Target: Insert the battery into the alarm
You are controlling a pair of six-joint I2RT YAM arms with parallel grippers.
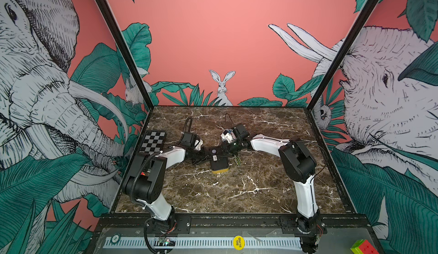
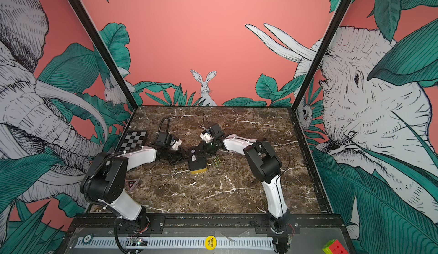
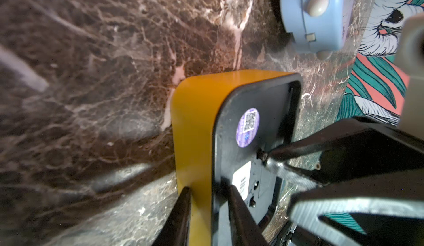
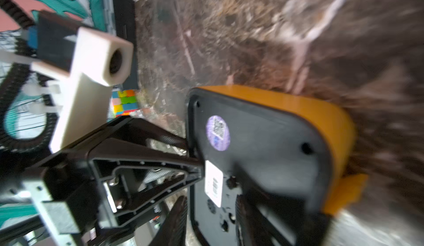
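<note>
The alarm is a yellow box with a black back, a purple round sticker and a barcode label. In the top left view the alarm [image 1: 219,163] lies mid-table between the two arms. In the left wrist view my left gripper is shut on the alarm's side [image 3: 192,148], one finger along the yellow wall and the other on the black back. My right gripper is part open at the black back [image 4: 265,144], its fingers either side of the alarm's edge. No battery can be made out with certainty.
Small green items [image 1: 237,161] lie right of the alarm. A light blue rounded object [image 3: 313,18] stands beyond it in the left wrist view. A checkered board [image 1: 153,142] rests at the back left. Open table lies in front.
</note>
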